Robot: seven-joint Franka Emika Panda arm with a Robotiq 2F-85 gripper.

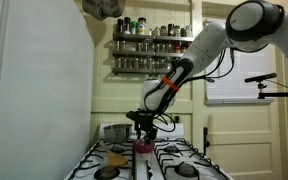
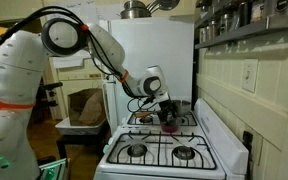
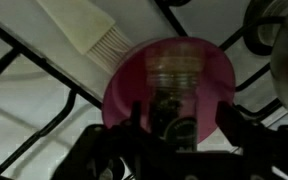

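A pink bowl sits on the stove between the burner grates, and it also shows as a small pink bowl in exterior view 1. Within its outline in the wrist view is a clear jar or bottle with dark greenish contents. My gripper is directly over the bowl, its dark fingers apart on either side of the jar. Space seems to show between jar and fingers; whether either one touches it is unclear. The jar's lower part is dim and hard to make out.
A pale brush lies beside the bowl. Black grates cover the white stove. A pot stands at the back, and a wooden utensil lies left. Spice racks hang on the wall.
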